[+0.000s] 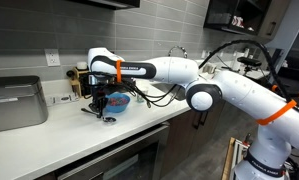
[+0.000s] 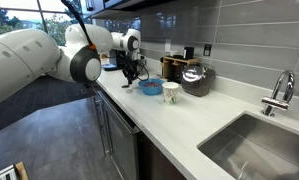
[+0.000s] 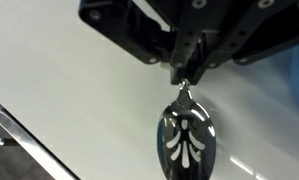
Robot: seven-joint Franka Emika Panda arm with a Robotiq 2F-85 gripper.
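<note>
A dark, shiny slotted spoon (image 3: pixel 186 140) extends from my gripper, which is shut on it in the wrist view. The spoon's slotted bowl faces the camera over the white counter; its handle is hidden between the fingers. In exterior view 1 the gripper (image 1: pixel 97 111) is low over the counter, in front of and left of the blue bowl (image 1: pixel 118 103), with the spoon's head (image 1: pixel 109 120) close to the surface. Whether the spoon touches the counter cannot be told. The blue bowl (image 2: pixel 151 88) also shows in exterior view 2.
A white patterned cup (image 2: pixel 171 92) and a dark rounded appliance (image 2: pixel 197 79) stand beyond the bowl. A metal box (image 1: pixel 16 105) sits at the counter's left end. The counter (image 1: pixel 59 138) is bare in front; the sink (image 2: pixel 259 150) lies at the far right.
</note>
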